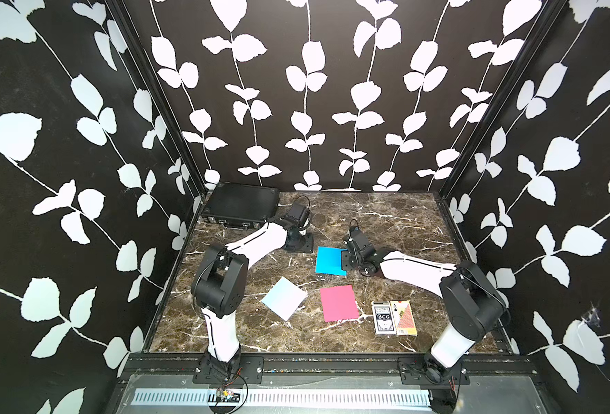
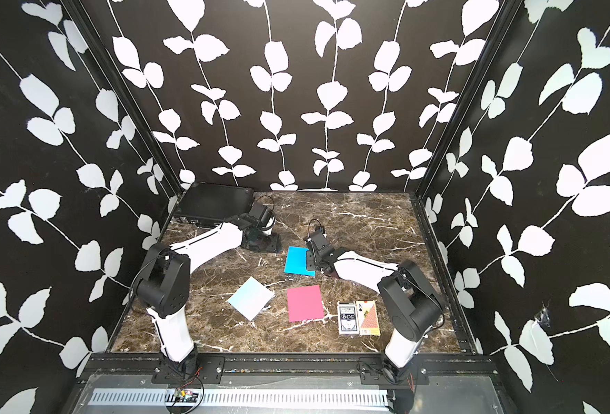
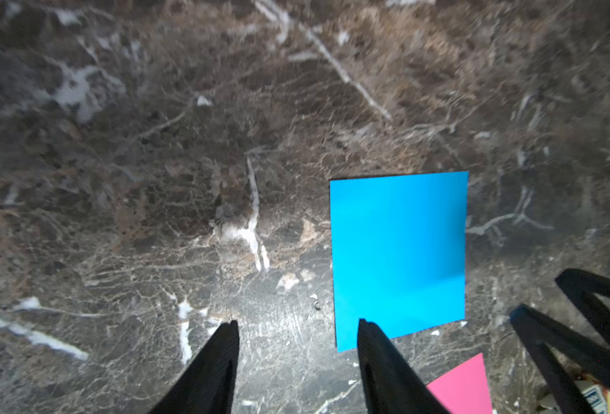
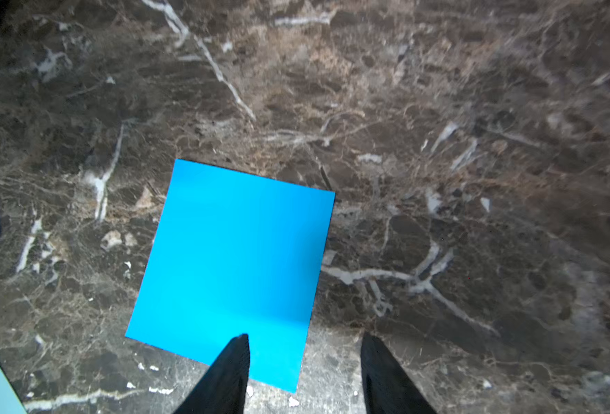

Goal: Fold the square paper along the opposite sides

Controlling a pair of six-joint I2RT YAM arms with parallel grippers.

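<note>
A flat blue square paper lies on the marble table. My left gripper hangs above the table left of the paper, its fingers apart with nothing between them. My right gripper is over the paper's right edge, also open and empty; one finger overlaps a corner of the paper in the right wrist view.
A pale blue square and a pink square lie in front. Card packs sit front right, a black case back left. The table's back right is clear.
</note>
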